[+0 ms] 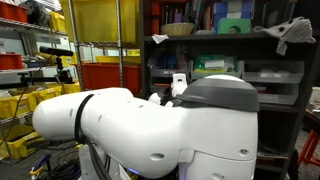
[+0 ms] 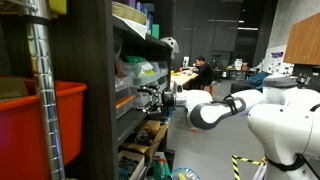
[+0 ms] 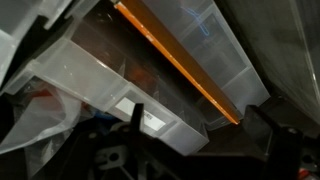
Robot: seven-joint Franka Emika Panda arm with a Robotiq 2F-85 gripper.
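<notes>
In the wrist view my gripper points into the shelving, its dark fingers standing wide apart with nothing seen between them. Ahead of it lies a translucent plastic bin (image 3: pixel 85 80) with a white label on its front edge. A second clear bin (image 3: pixel 215 50) has an orange strip (image 3: pixel 170 50) along its edge. In exterior view 2 the gripper (image 2: pixel 160 98) is beside the stacked clear bins (image 2: pixel 125 85); whether it touches them cannot be told. The arm hides most of the gripper in exterior view 1.
A dark shelf unit (image 2: pixel 85 80) holds the bins, with more goods on top. At the left of exterior view 2 stand a red bin (image 2: pixel 70 115) and a metal post (image 2: pixel 45 90). Open floor (image 2: pixel 215 150) lies behind the arm. A person (image 2: pixel 203 75) sits at the back.
</notes>
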